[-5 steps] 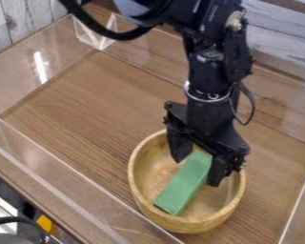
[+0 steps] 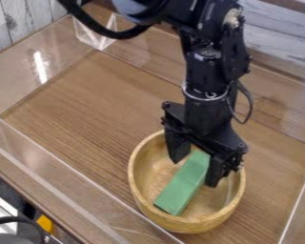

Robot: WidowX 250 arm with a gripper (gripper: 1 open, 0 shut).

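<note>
A round tan bowl (image 2: 149, 191) sits on the wooden table in the lower middle of the camera view. A green rectangular block (image 2: 181, 187) lies diagonally inside it. My black gripper (image 2: 198, 158) reaches down from the top into the bowl, its fingers spread open around the upper part of the green block. Whether they touch the block is hard to tell.
The wooden tabletop (image 2: 79, 114) is clear to the left and right of the bowl. Clear panels run along the table's edges. Dark cables and a yellow item lie past the lower left edge.
My gripper has shifted slightly left and down over the bowl. The green block and bowl look almost unchanged.
</note>
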